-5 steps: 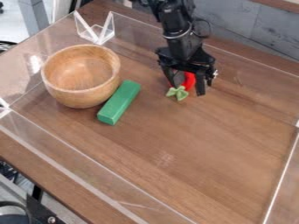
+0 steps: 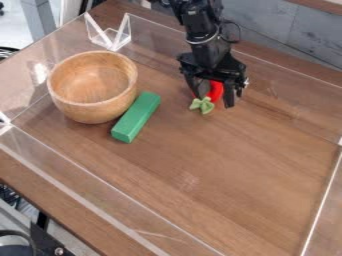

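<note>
The black arm reaches down from the top centre of the camera view, with its gripper (image 2: pixel 214 86) open over a small red object with green leaves (image 2: pixel 215 93), perhaps a toy strawberry or radish, lying on the wooden table. The gripper's fingers are around or just above the red part, partly hiding it; whether they touch it I cannot tell. The green leaves stick out toward the lower left.
A wooden bowl (image 2: pixel 92 102) sits at the left, with a green block (image 2: pixel 135 117) beside it. Clear plastic edging borders the table (image 2: pixel 227 190). The front and right of the tabletop are empty; a grey wall runs behind.
</note>
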